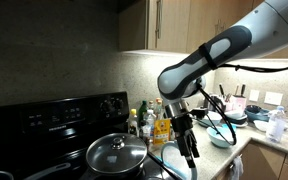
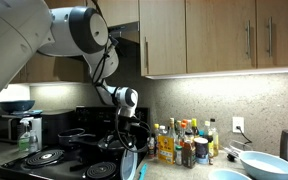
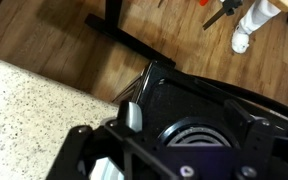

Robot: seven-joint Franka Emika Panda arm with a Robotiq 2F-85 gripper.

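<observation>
My gripper (image 1: 189,158) points down beside the stove, in front of a white round plate-like thing (image 1: 175,160) that it partly hides. In exterior view 2 the gripper shows small and dark near the stove's right side, close to the same pale disc (image 2: 130,163). The wrist view has the two dark fingers (image 3: 81,137) spread apart at the bottom, with a white surface (image 3: 106,167) by the left one. Nothing shows held between them. Whether a finger touches the white thing, I cannot tell.
A lidded pan (image 1: 116,154) sits on the black stove (image 1: 59,120). Several bottles (image 2: 166,146) stand by the wall. Light-blue bowls (image 2: 266,164) rest on the counter to the right. Below the counter edge, wooden floor (image 3: 54,45) shows.
</observation>
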